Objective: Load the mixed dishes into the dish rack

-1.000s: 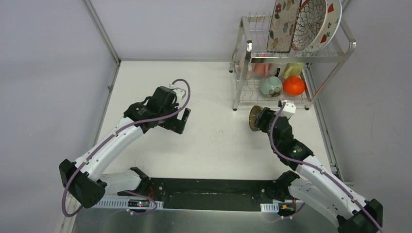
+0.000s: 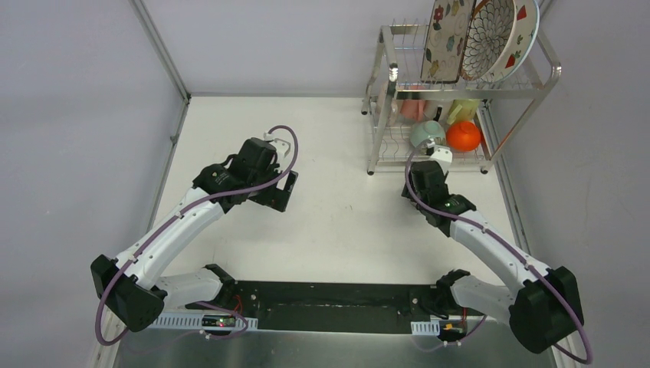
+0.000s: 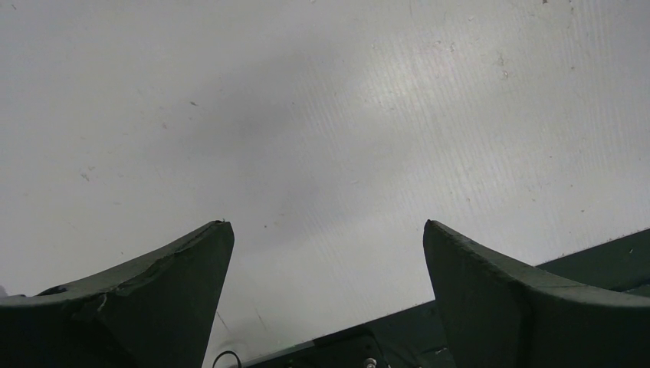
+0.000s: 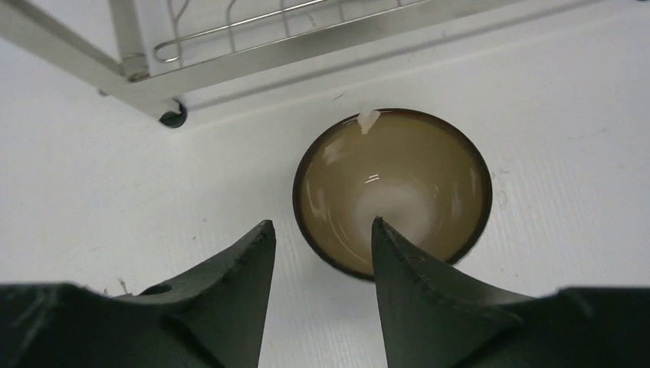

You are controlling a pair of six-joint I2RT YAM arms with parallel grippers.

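A brown glass bowl [image 4: 392, 188] rests on the white table just outside the rack's front bar, seen in the right wrist view and hidden under the arm from above. My right gripper hangs at the bowl's near rim, fingers apart and nothing seen held. My left gripper is open over bare table at the left. The metal dish rack [image 2: 460, 95] holds a patterned rectangular plate [image 2: 444, 38] and round dish [image 2: 490, 38] on top, and an orange bowl [image 2: 463, 138], a mint bowl [image 2: 421, 134] and several cups below.
The middle and left of the table [image 2: 329, 230] are clear. Walls bound the workspace at back and sides. A dark strip [image 2: 329, 303] runs along the front edge.
The bowl was tilted on its side at my right gripper; now it lies flat. My right arm has since moved left and over it. The left arm is practically still.
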